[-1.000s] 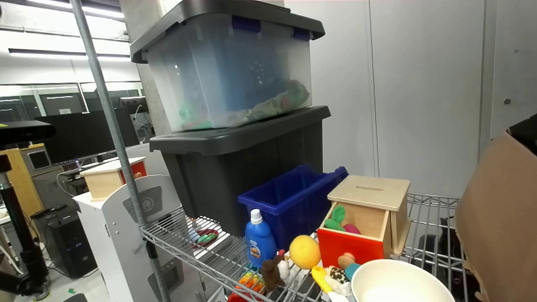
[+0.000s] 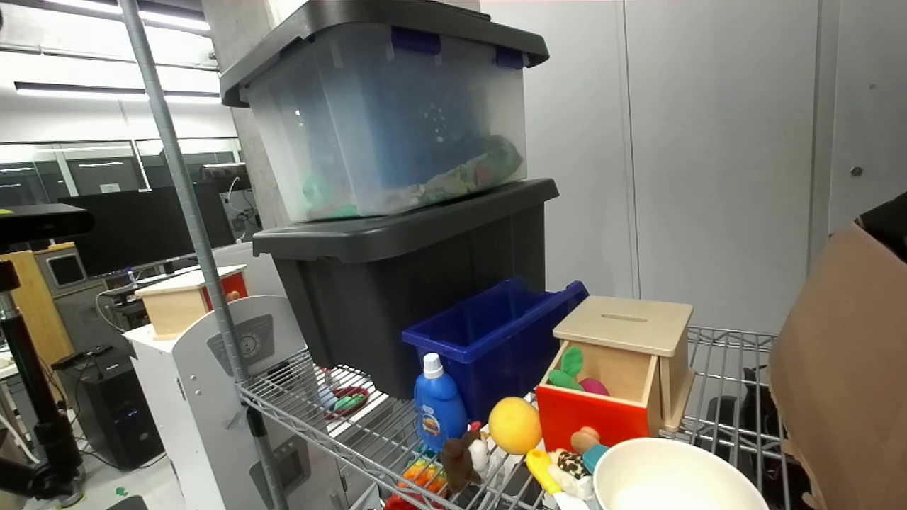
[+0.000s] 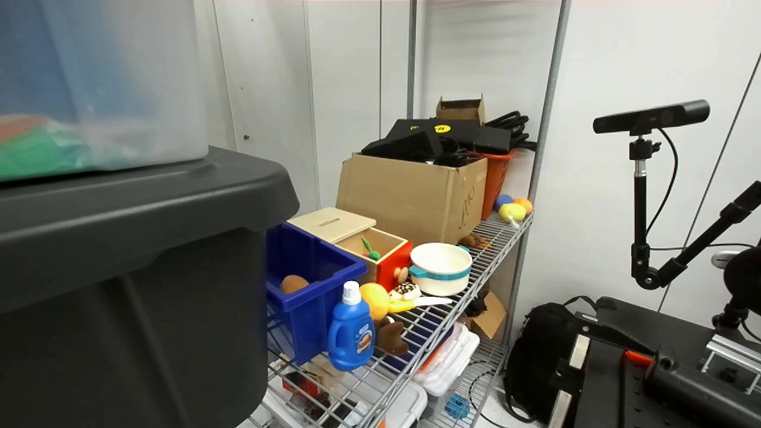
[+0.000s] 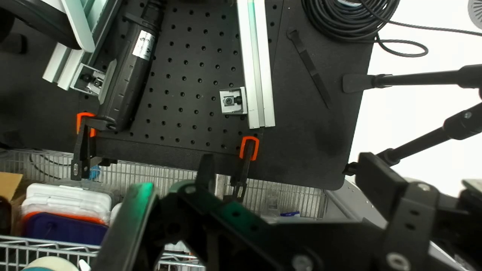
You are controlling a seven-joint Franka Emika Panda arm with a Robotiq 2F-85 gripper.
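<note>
In exterior view 2 my gripper [image 3: 570,381] is at the lower right, beside the black table and well away from the shelf. Its two pale pads stand apart with nothing between them. The wrist view shows the gripper spread wide, its left finger [image 4: 127,226] tinted green. On the wire shelf a wooden box has its red-fronted drawer [image 2: 587,416] pulled out, with a green and purple toy [image 2: 567,371] inside. Around it are an orange ball [image 2: 515,426], a blue detergent bottle [image 2: 439,408] and a white pot [image 2: 680,484]. A blue bin [image 3: 314,282] holds a brown object [image 3: 293,284].
Stacked storage tubs [image 2: 408,255] fill one end of the shelf, and a cardboard box [image 3: 406,196] stands beyond the drawer box. Below the gripper, the perforated black table [image 4: 189,97] carries an aluminium rail [image 4: 256,67], orange-tipped clamps [image 4: 249,148] and coiled cable [image 4: 350,20].
</note>
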